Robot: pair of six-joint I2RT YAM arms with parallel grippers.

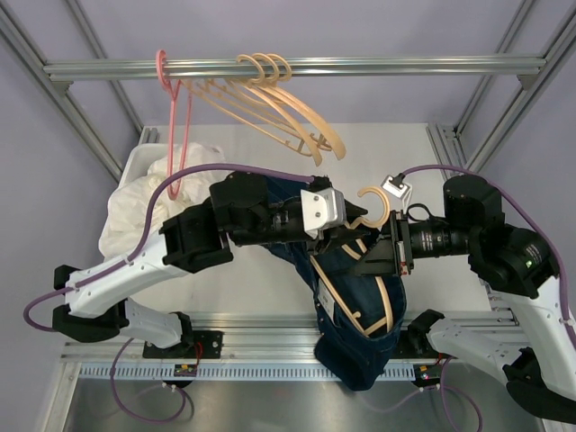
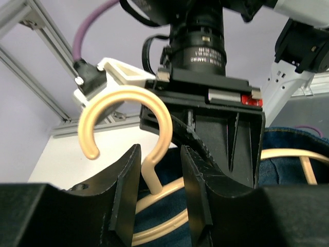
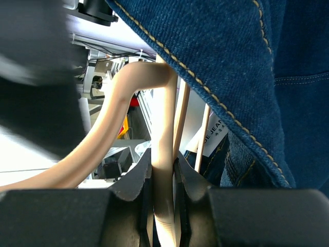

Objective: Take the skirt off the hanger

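The dark denim skirt [image 1: 355,360] hangs low between the grippers with beige hanger bars inside it. Its hanger's hook [image 1: 382,202] sticks up above the denim. My left gripper [image 1: 346,225] is at the hook's base; in the left wrist view its fingers [image 2: 118,206] are parted, with the hook's stem [image 2: 151,175] just behind the gap. My right gripper is shut on a beige hanger bar [image 3: 163,134], with the skirt's stitched edge [image 3: 231,113] beside it and a white label [image 3: 211,136] behind.
A rail [image 1: 405,66] carries a pink hanger [image 1: 173,126] and several beige hangers [image 1: 315,135]. A white bin [image 1: 135,171] with white cloth stands behind my left arm. The board [image 1: 225,288] has some bare room.
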